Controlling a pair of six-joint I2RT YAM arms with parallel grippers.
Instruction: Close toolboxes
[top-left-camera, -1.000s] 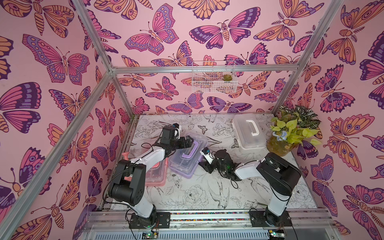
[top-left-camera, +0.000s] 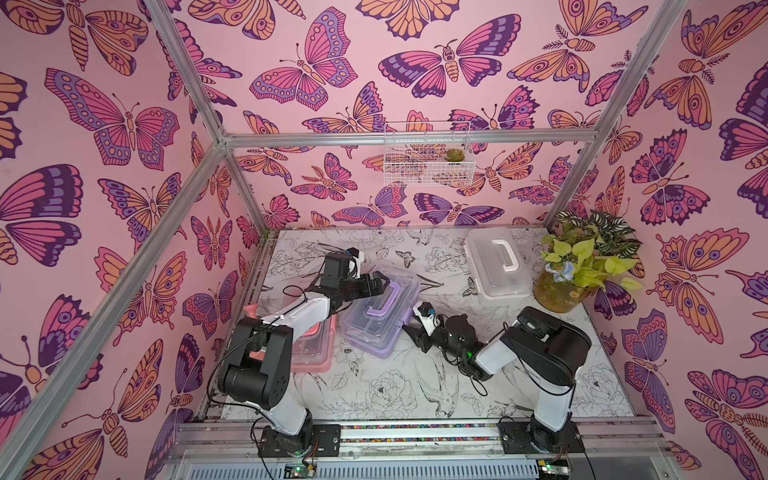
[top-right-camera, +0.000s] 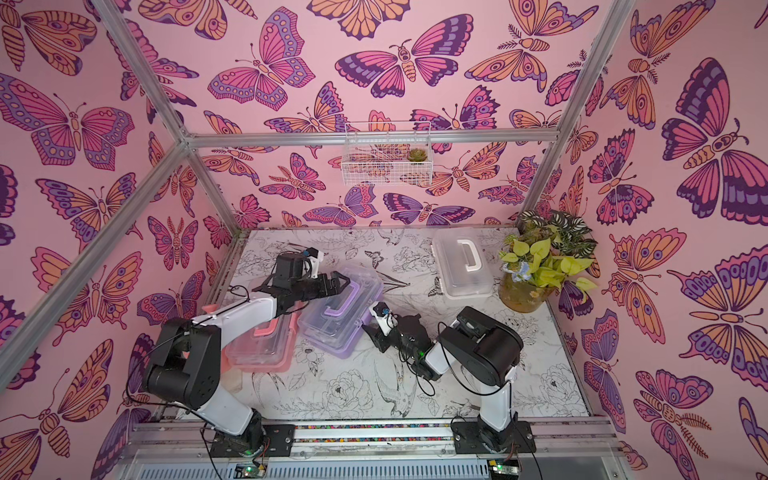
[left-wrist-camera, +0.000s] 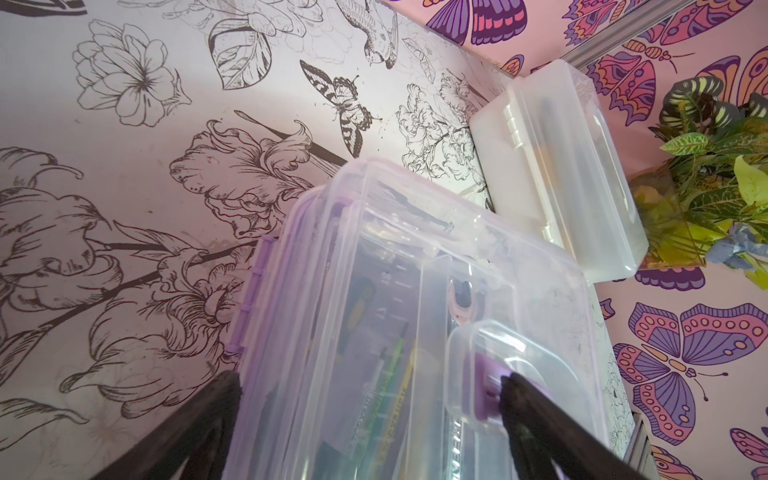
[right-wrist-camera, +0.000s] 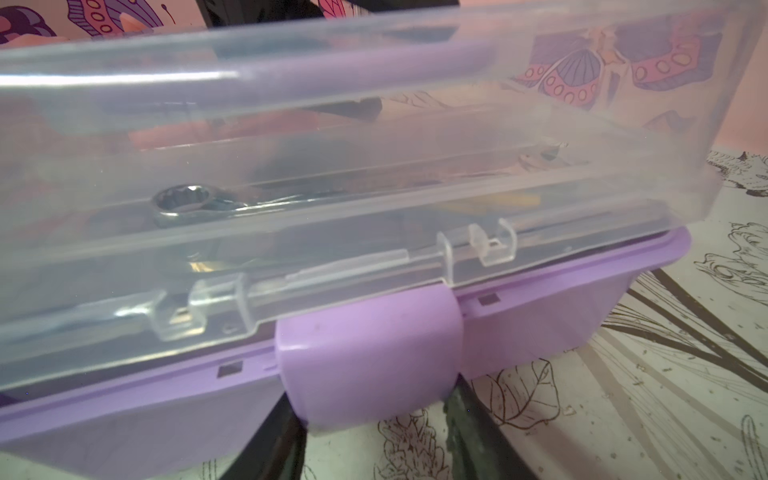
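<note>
The purple toolbox (top-left-camera: 372, 320) has its clear lid resting on the base, slightly raised at the latch side in the right wrist view. My right gripper is shut on its purple latch (right-wrist-camera: 368, 336). My left gripper hangs open over the lid, near its purple handle (top-left-camera: 380, 300). Left of it lies the pink toolbox (top-left-camera: 312, 352), partly hidden by the left arm. The white toolbox (top-left-camera: 496, 264) lies at the back right, its handle folded on the lid.
A potted plant (top-left-camera: 568, 280) stands at the right edge beside the white toolbox. A wire basket (top-left-camera: 428, 172) hangs on the back wall. The front middle of the table is clear.
My right gripper has moved slightly to the right and toward the front, and the purple toolbox has shifted a little rightward with it. The left arm looks unchanged.
</note>
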